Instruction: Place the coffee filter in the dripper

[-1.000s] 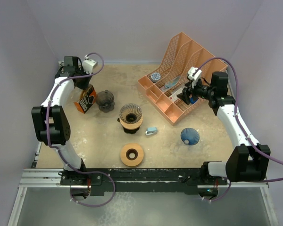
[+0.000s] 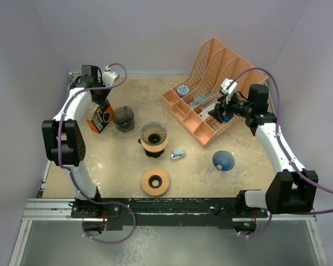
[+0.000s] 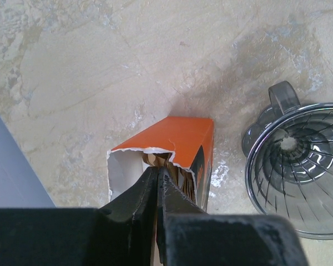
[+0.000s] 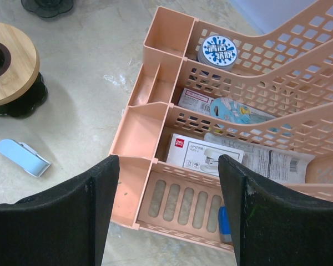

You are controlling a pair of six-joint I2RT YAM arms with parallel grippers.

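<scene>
An open orange filter box (image 2: 101,116) (image 3: 175,136) stands at the left, brown filters visible inside. My left gripper is over its mouth, fingertips together; whether filter paper is between them is unclear. A ribbed dripper (image 2: 154,133) sits on a wooden ring stand at the centre. My right gripper (image 2: 216,108) hangs open over the pink organiser, nothing between its fingers.
A dark glass vessel (image 2: 124,119) stands right beside the box. A pink organiser (image 4: 133,133) fills the back right. A wooden ring (image 2: 155,173), a light-blue clip (image 4: 23,156) and a blue cone (image 2: 223,159) lie in front.
My left arm has risen slightly toward the back right at the filter box. The right arm stays still.
</scene>
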